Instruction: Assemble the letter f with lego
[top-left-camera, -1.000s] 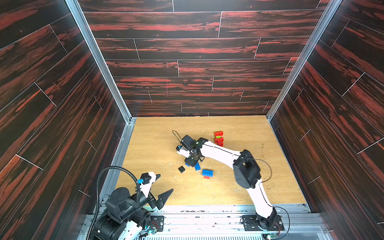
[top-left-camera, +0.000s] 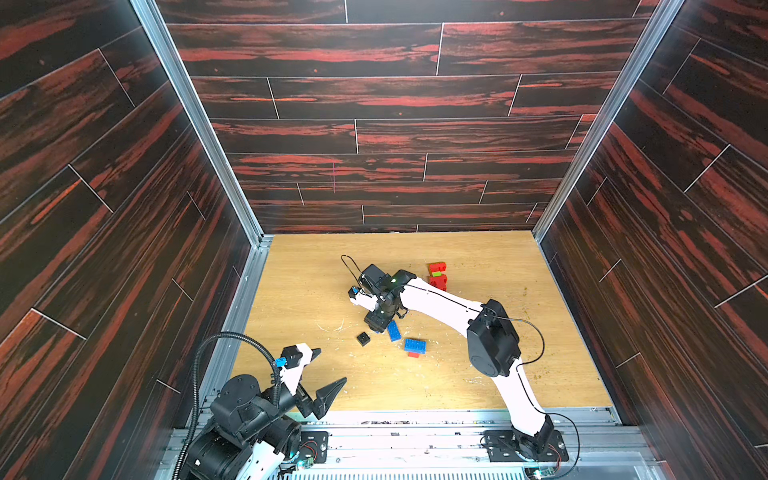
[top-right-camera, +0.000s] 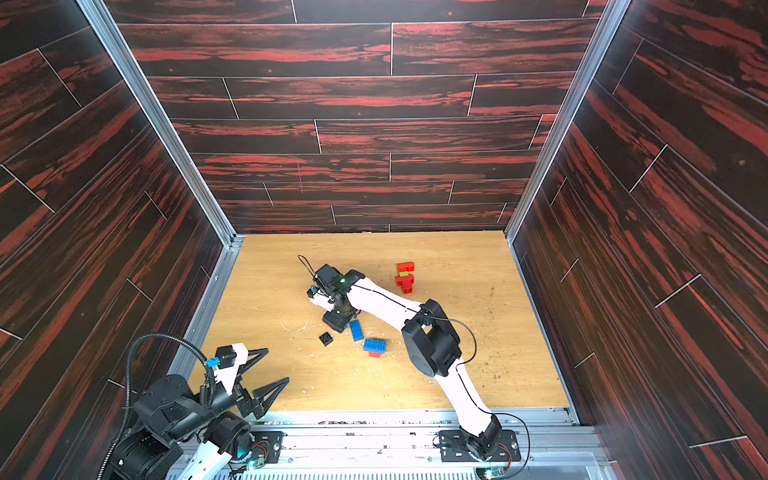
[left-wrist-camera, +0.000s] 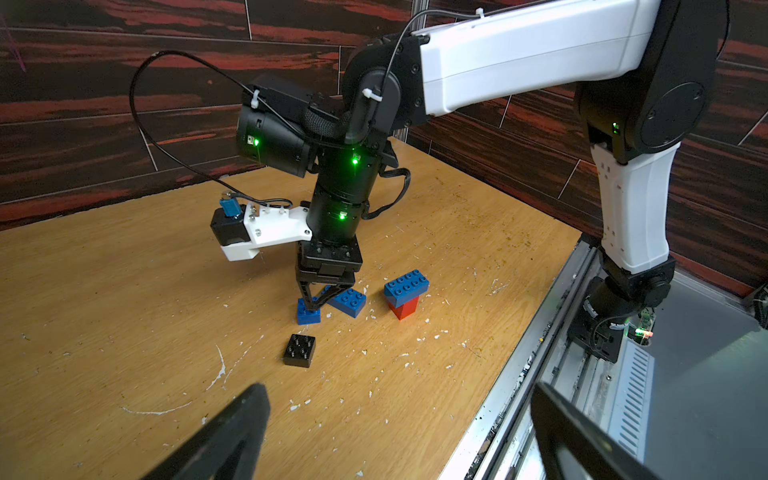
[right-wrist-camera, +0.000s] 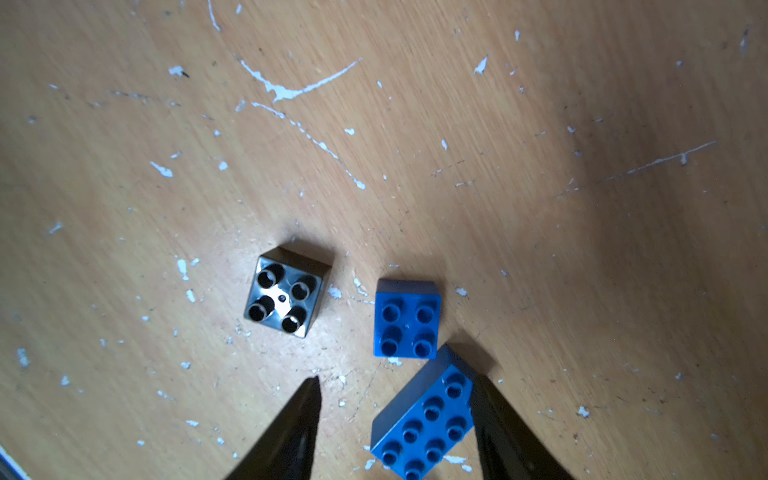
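Note:
Below my right gripper, open and pointing down with nothing held, lie a small blue brick (right-wrist-camera: 406, 320) and a longer blue brick (right-wrist-camera: 428, 420). The long one shows between its fingers in the right wrist view; the small one sits just ahead of them. A black brick (right-wrist-camera: 286, 293) rests to the left, apart from both. A blue brick on a red one (left-wrist-camera: 406, 288) stands to the right in the left wrist view. Farther back is a red piece with a green bit (top-left-camera: 437, 276). My left gripper (top-left-camera: 332, 368) is open and empty at the front left.
The right arm (top-left-camera: 440, 305) stretches over the middle of the table, between the red piece and the blue bricks. Bare tabletop (top-left-camera: 296, 280) lies at the back left, and the right side is clear too. A metal rail (top-left-camera: 400, 417) bounds the front edge.
The right arm has moved a little to the left and now hides the small blue brick in the top left view. The left arm stays still.

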